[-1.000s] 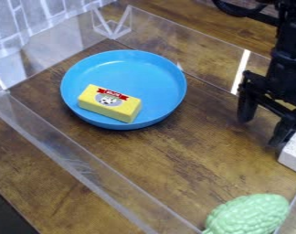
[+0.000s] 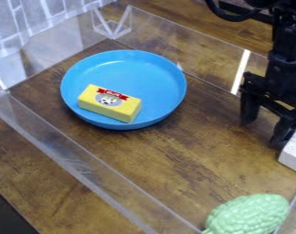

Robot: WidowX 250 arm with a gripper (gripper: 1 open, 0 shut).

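The black gripper [image 2: 267, 114] is low at the right edge, beside a white textured block [image 2: 293, 157] that is partly cut off by the frame. Whether its fingers are parted around anything is too dark to tell. A blue plate [image 2: 159, 88] holds a yellow box [image 2: 108, 103] with a red label and a cartoon face, at the left of the wooden surface. A green brain-like object [image 2: 245, 216] lies at the bottom right.
Clear plastic walls border the wooden surface [image 2: 138, 174]. The middle and lower left of the surface are bare.
The arm has shifted very slightly; everything else stays where it was.
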